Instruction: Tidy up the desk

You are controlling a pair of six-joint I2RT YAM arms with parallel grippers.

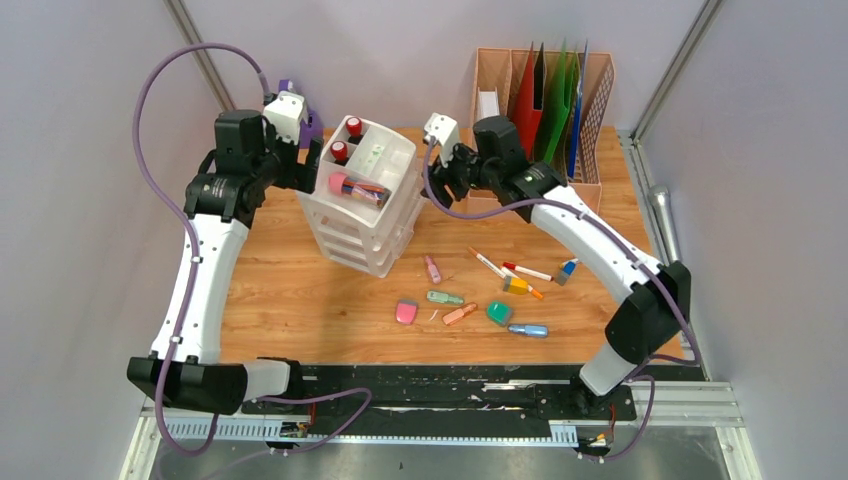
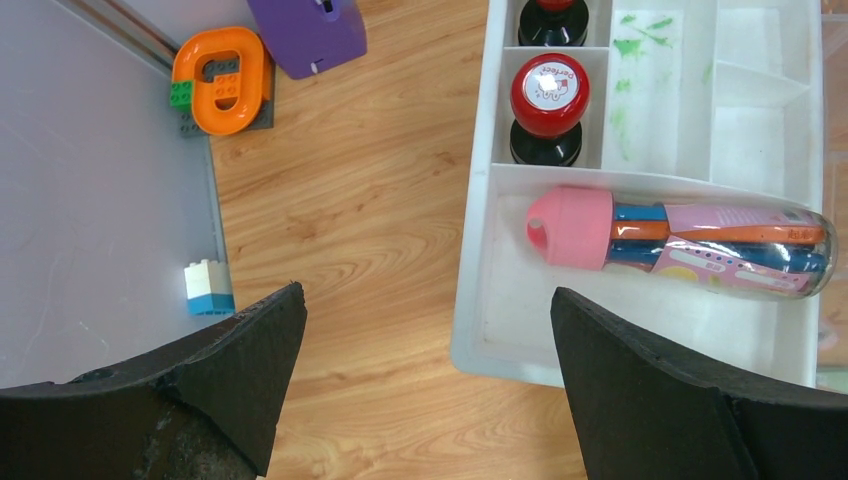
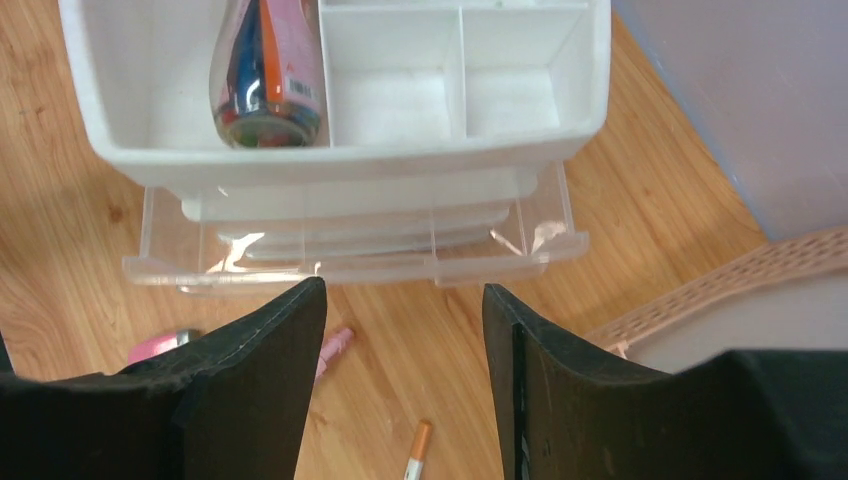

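The white drawer organizer [image 1: 330, 220] stands at back centre, its top holding red-capped bottles [image 2: 548, 98] and a pink-capped jar of pens [image 2: 740, 250]. My left gripper hangs open over the organizer's left side, nothing between its fingers. My right gripper is right of the organizer, part open and empty, above clear drawers [image 3: 370, 265]. Loose highlighters [image 1: 459, 312], markers [image 1: 525, 270], a pink item [image 1: 406, 312], a teal one [image 1: 499, 311] and a yellow one [image 1: 516, 285] lie on the desk's front half.
A peach file holder [image 1: 490, 70] with coloured folders stands at back right. A purple object [image 2: 310, 40] and toy bricks [image 2: 208, 290] are behind and left of the organizer. The desk's left front is clear.
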